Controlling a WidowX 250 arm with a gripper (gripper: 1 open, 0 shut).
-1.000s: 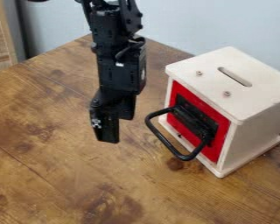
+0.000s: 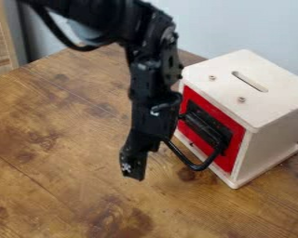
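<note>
My black gripper (image 2: 142,156) hangs low over the wooden table, just left of a wooden box (image 2: 245,102); its fingers point down and nothing shows between them. The box has a red front panel (image 2: 196,137) with a black mechanism and a black bar handle (image 2: 204,165) sticking out toward the lower left. My wrist partly overlaps the upper left of the panel and part of the handle in the view. A slot and two screws show on the box's top.
The wooden table (image 2: 52,167) is bare to the left and front. A pale wall stands behind, and a light wooden panel (image 2: 0,37) is at the top left edge.
My gripper has moved right and downward, closer to the box and handle, and the arm above it has shifted with it. The box looks unchanged.
</note>
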